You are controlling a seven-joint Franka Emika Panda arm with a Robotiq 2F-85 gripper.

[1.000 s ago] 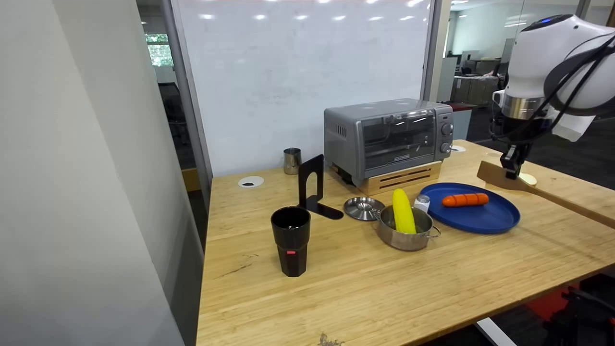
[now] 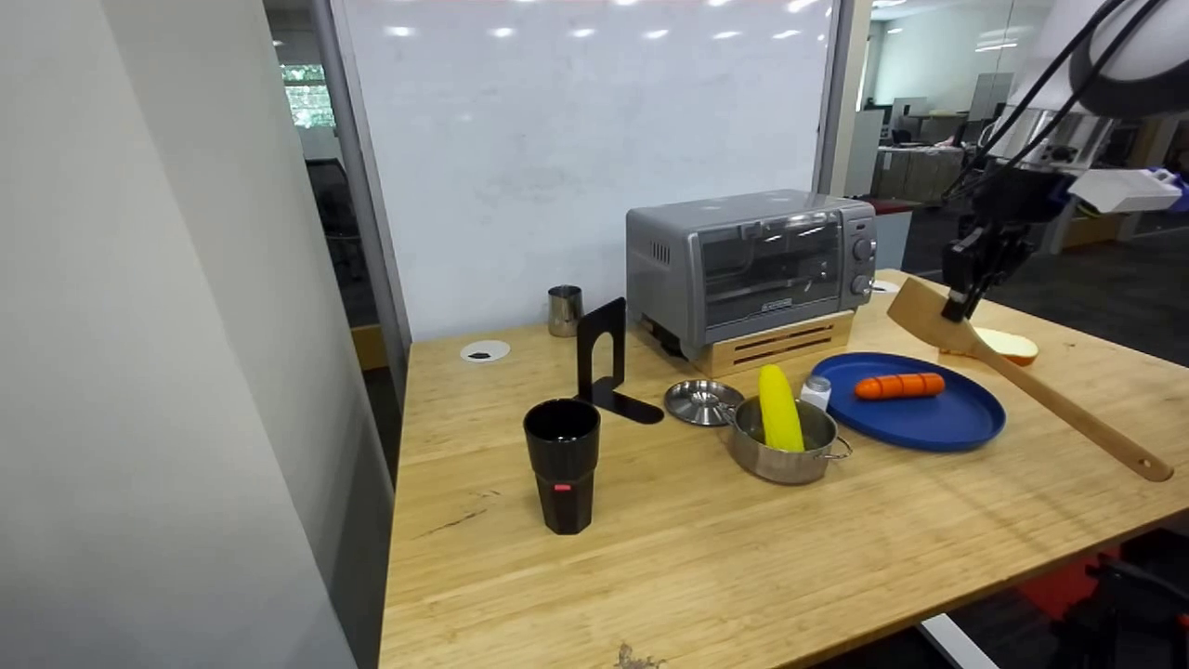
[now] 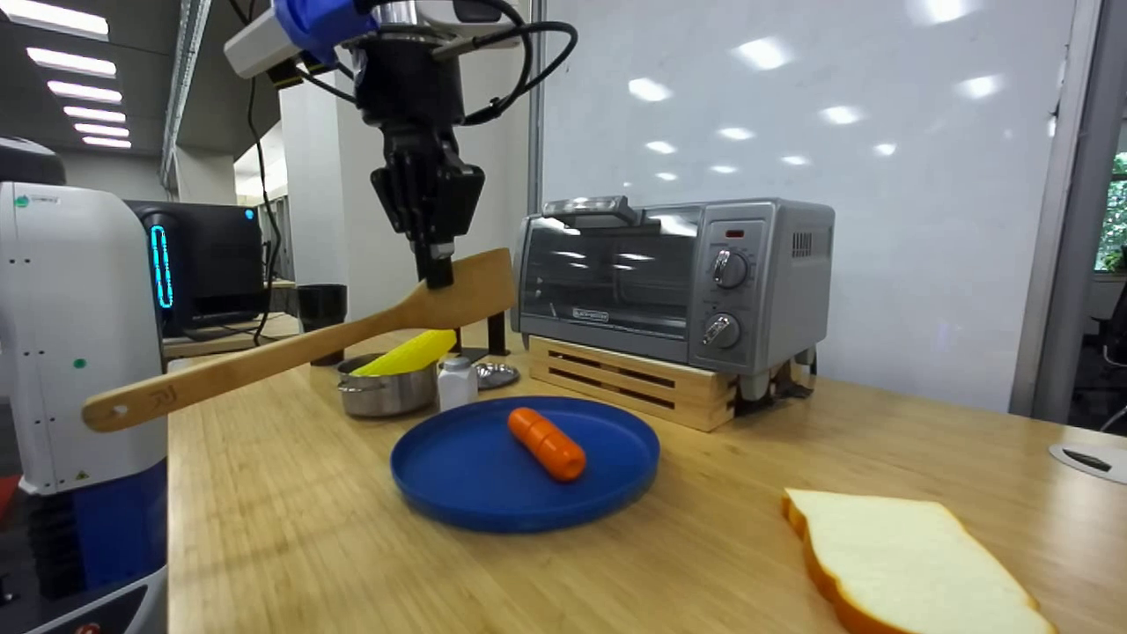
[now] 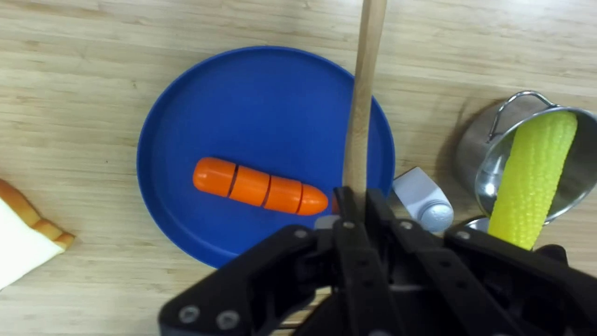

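My gripper [image 3: 435, 276] is shut on a wooden spatula [image 3: 349, 343], gripping it near the start of its flat blade. The spatula hangs in the air, its long handle sloping down toward the table's front side in exterior view 1. Beneath it lies a round blue plate [image 4: 252, 89] bearing an orange sliced carrot or sausage [image 4: 252, 186]. In the wrist view the handle crosses the plate's right part, and the blade is hidden by the black fingers. A metal pot [image 2: 786, 463] holds a yellow corn cob [image 2: 780, 411], which leans out over the rim.
Close to the plate stands a white shaker [image 3: 457, 384]. A bread slice [image 3: 909, 555] lies on the table. A toaster oven [image 2: 769, 268], pot lid [image 2: 702, 402], black stand [image 2: 605, 362], black cup [image 2: 563, 468] and metal pitcher [image 2: 565, 310] occupy other spots. The table's front left is clear.
The arm has carried the spatula higher and a little to the left in exterior view 1, and the handle now slopes more steeply. Objects on the table have stayed put.
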